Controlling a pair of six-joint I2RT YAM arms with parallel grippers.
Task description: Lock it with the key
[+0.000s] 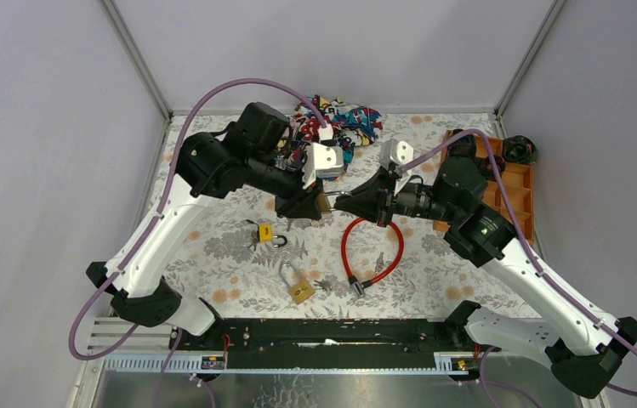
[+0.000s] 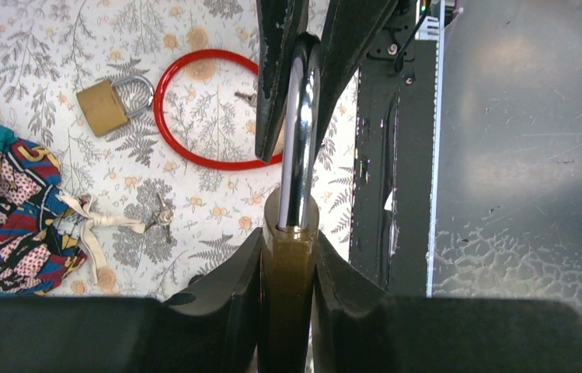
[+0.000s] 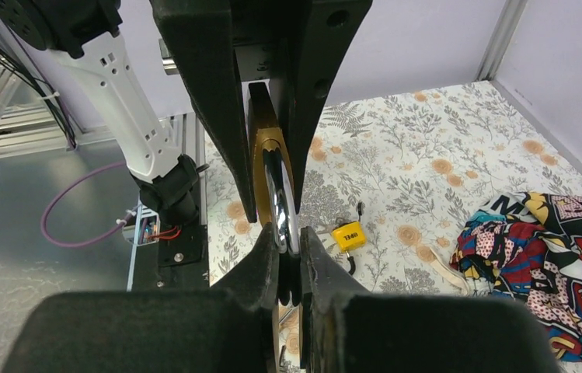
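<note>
Raised over the table, a brass padlock [image 2: 287, 268] is clamped by its body in my left gripper [image 1: 321, 203], which is shut on it. Its steel shackle points toward my right gripper [image 1: 340, 201], shut on that shackle; in the right wrist view the shackle [image 3: 280, 198] runs in between the fingertips. The top view barely shows the padlock between the two grippers. A bunch of keys [image 2: 162, 217] lies on the table, tied to the light cord of the patterned cloth. No key shows in the padlock; its keyhole is hidden.
On the table lie a red cable lock [image 1: 399, 252], a brass padlock [image 1: 301, 291] with keys [image 1: 323, 286] beside it, and a yellow padlock [image 1: 265, 232]. One more padlock [image 2: 102, 107] lies near the cable. Behind are the patterned cloth [image 1: 353, 123] and, at right, a wooden tray [image 1: 516, 183].
</note>
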